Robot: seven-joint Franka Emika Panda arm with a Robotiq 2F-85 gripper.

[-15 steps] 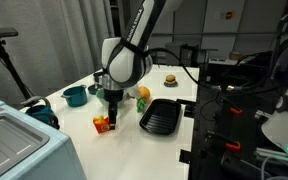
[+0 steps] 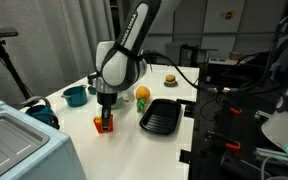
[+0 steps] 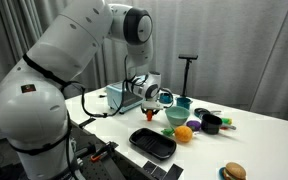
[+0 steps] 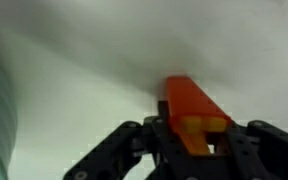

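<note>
An orange-red block-like object with a yellow patch shows between the black fingers of my gripper in the wrist view. In exterior view 1 the orange-red object [image 2: 102, 126] is at table height, and my gripper [image 2: 105, 121] comes down on it from above, shut. Exterior view 2 shows the object [image 3: 149, 115] small, below the gripper. Whether its base touches the white table cannot be told.
A black tray [image 2: 162, 117] stands to the right of the gripper, with an orange [image 2: 142, 92] and a green item [image 2: 141, 104] behind it. A teal pot [image 2: 76, 96] is at the back. The pale blue box [image 2: 29, 150] fills the near left. A burger [image 3: 234, 171] lies far off.
The gripper has moved slightly left and down onto the orange-red object, and its fingers now cover more of it. Tray and other items have stayed put.
</note>
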